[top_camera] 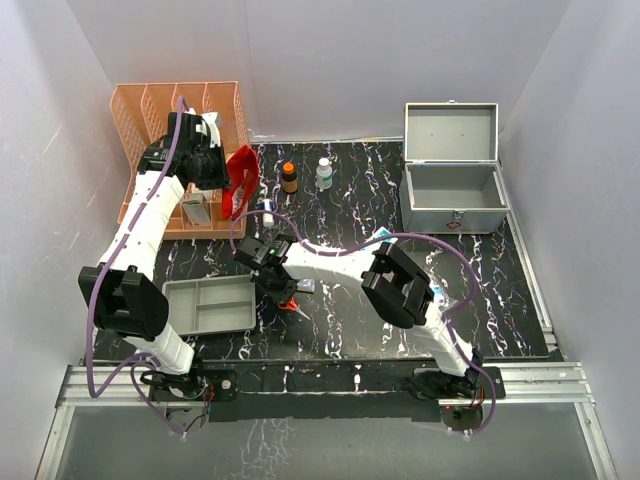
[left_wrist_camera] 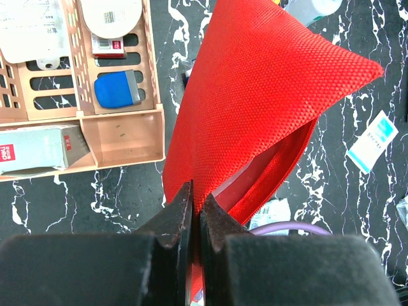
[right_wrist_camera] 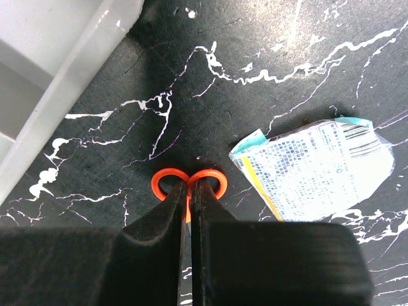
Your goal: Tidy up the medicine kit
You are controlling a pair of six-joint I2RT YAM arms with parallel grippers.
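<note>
In the right wrist view, small orange-handled scissors (right_wrist_camera: 218,174) are pinched by my right gripper, which is shut on them. Their two finger loops stick out past the fingertips; the blades are mostly hidden there but one tip shows in the top view. A red cloth bag (left_wrist_camera: 274,83) hangs from my left gripper, shut on its edge beside the orange rack (top_camera: 230,100). Just left of the scissors lies the grey divided tray (top_camera: 210,305). At the back right the grey medicine box (top_camera: 455,218) stands with its lid up and looks empty.
A white and blue packet (right_wrist_camera: 312,172) lies right of the scissors. A brown bottle (top_camera: 289,178) and a white bottle (top_camera: 324,174) stand at the back. Another packet (left_wrist_camera: 373,141) lies flat on the marble. The rack holds a blue-capped item (left_wrist_camera: 115,89) and boxes.
</note>
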